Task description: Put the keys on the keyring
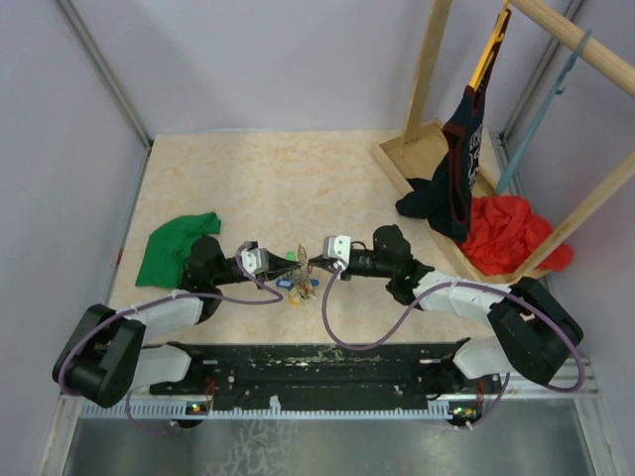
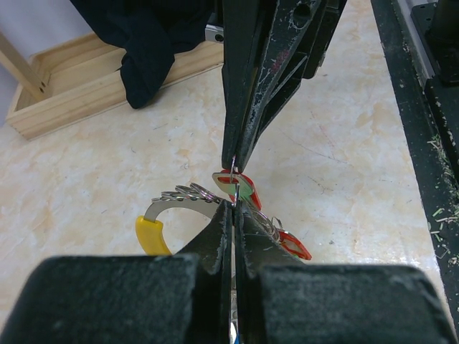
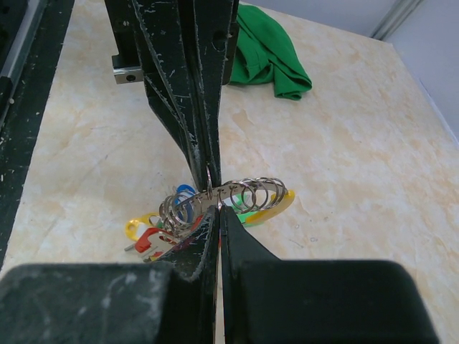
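My two grippers, left [image 1: 296, 265] and right [image 1: 314, 263], meet over the table's middle, both shut at a bunch of keys and rings. In the left wrist view the left gripper is on a thin metal piece, with a curved bar of coils [image 2: 192, 193], a yellow-capped key [image 2: 150, 236] and red-edged keys [image 2: 290, 244] around it; the right gripper's tips hold near a thin wire above. In the right wrist view the right gripper is at the coiled rings [image 3: 251, 193], with blue, green, yellow and red pieces hanging below.
A green cloth [image 1: 169, 248] lies at the left. A wooden tray [image 1: 407, 154] with a frame, a hanging dark bag [image 1: 461, 149] and red cloth [image 1: 506, 238] fills the right back. The table around the grippers is clear.
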